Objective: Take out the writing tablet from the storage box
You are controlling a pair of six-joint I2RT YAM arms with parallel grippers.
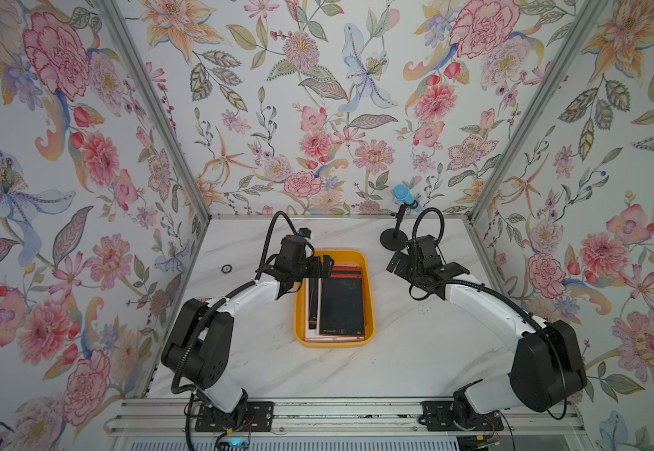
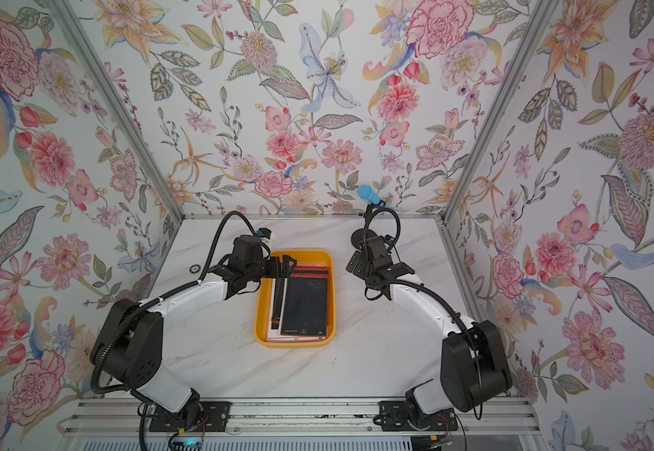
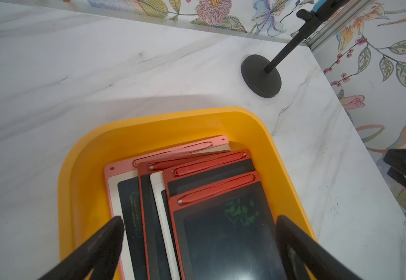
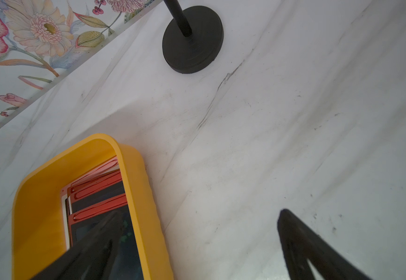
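Observation:
Several flat writing tablets lie overlapped inside a yellow storage box [image 1: 297, 315] on the table. Uppermost is a red-framed tablet [image 3: 226, 228] with a dark screen and a red pen along its far edge; beneath it show other red, white and pink-edged ones. Over the box's far left part hovers my left gripper [image 1: 325, 266], open and empty; in its own wrist view its blurred fingers [image 3: 98, 247] stand wide apart above the tablets. My right gripper [image 1: 396, 267] is beside the box on the right, open and empty, with one blurred finger [image 4: 93, 249] in front of the box's right side.
A black round-based stand [image 1: 394, 239] with a blue top stands behind, near my right gripper. A small dark ring [image 1: 226, 268] lies at the left. White table is bare in front and to the right of the box.

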